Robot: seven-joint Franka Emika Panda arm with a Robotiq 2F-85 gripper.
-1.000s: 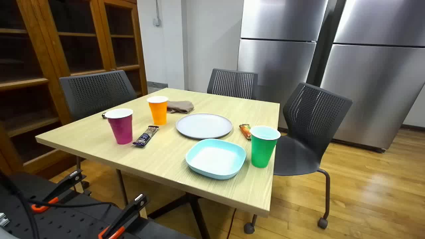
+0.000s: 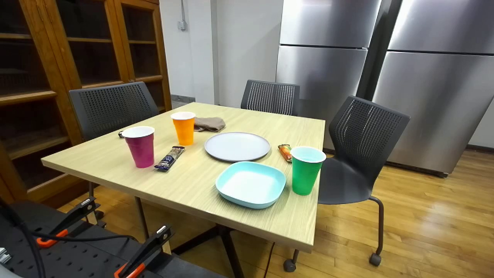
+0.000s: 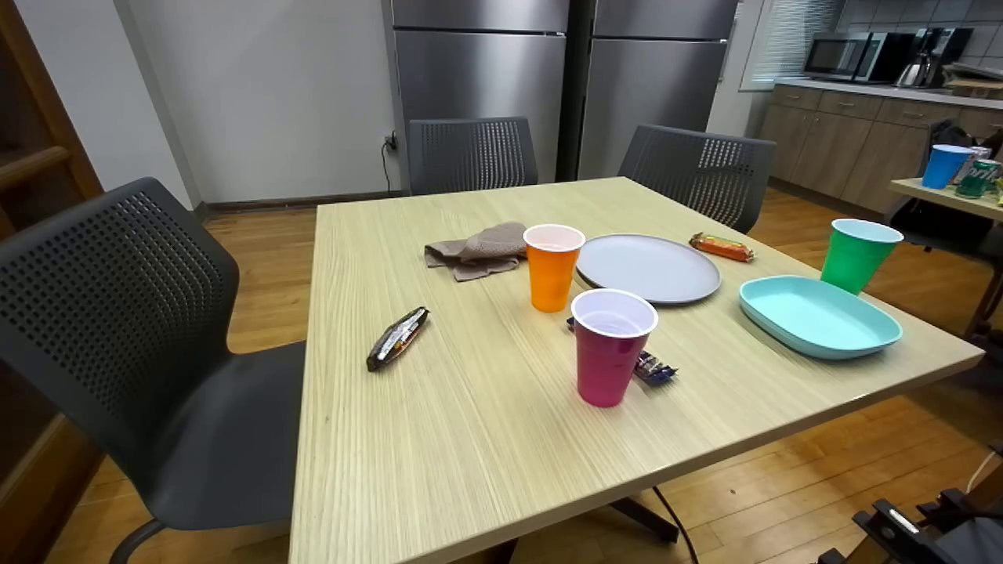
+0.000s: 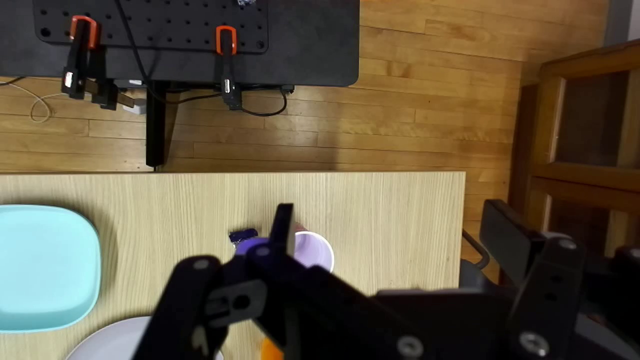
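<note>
My gripper shows only in the wrist view, its dark fingers (image 4: 502, 219) spread wide and nothing between them: it is open, above the table. The maroon cup (image 2: 141, 149) stands upright near a dark-wrapped bar (image 2: 170, 158); in the wrist view one finger partly covers that cup. An orange cup (image 3: 551, 272) is upright beside a crumpled brown cloth (image 3: 484, 249). A flat pale plate (image 2: 237, 146) lies mid-table. The empty turquoise dish (image 2: 251, 183) sits by a green cup (image 2: 305, 172) and an orange-wrapped bar (image 3: 722, 247).
Another dark-wrapped bar (image 3: 396, 338) lies alone on the table's left part in exterior view 2, with bare tabletop (image 3: 423, 451) around it. Chairs (image 2: 366, 143) surround the table. A black bench (image 4: 312, 42) with clamps stands across a floor gap.
</note>
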